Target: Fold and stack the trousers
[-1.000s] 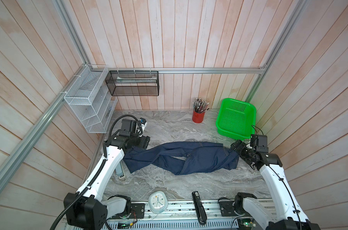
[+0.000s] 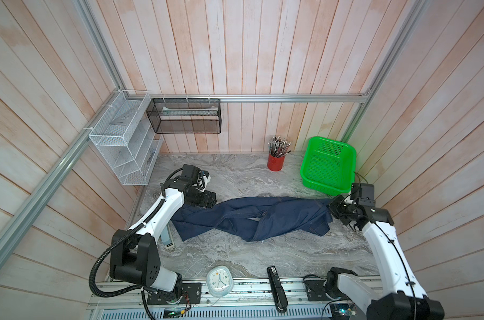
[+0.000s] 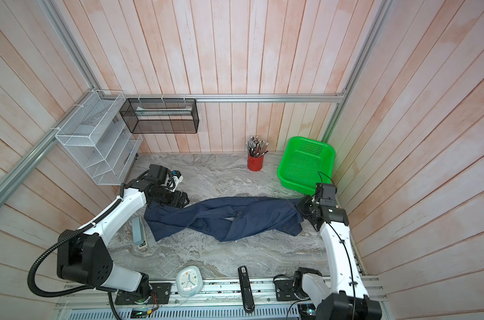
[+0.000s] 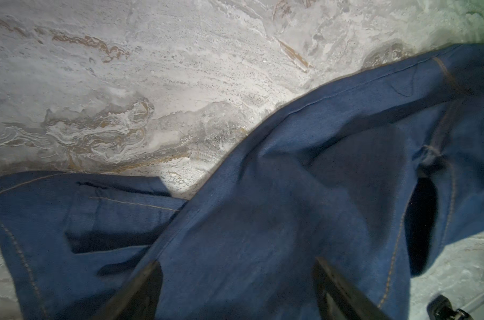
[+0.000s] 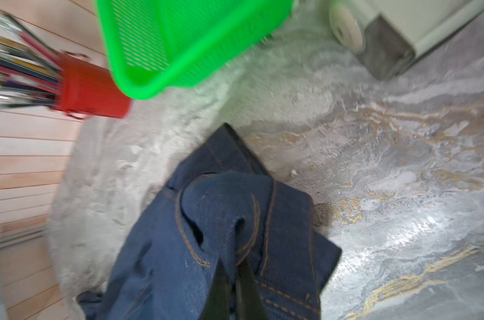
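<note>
The dark blue denim trousers (image 2: 268, 216) lie stretched sideways and rumpled across the table, a crossing fold and small gap near their middle. Over their left part my left gripper stands open, fingers (image 4: 140, 290) apart above the cloth with nothing between them. A pocket and orange stitching show beneath it in the left wrist view. At the right end, my right gripper is shut on the trousers; a gathered ridge of denim (image 5: 220, 202) rises into its fingertips. Its grip is also partly hidden by the arm in the top views.
A green basket (image 2: 327, 165) stands just behind the right gripper, with a red cup of utensils (image 2: 275, 162) left of it. A grey-blue object (image 2: 167, 237) lies by the left arm. Bare table remains behind and in front of the trousers.
My left gripper has moved right over the cloth. My right gripper has shifted slightly right; the trousers' middle gap has narrowed.
</note>
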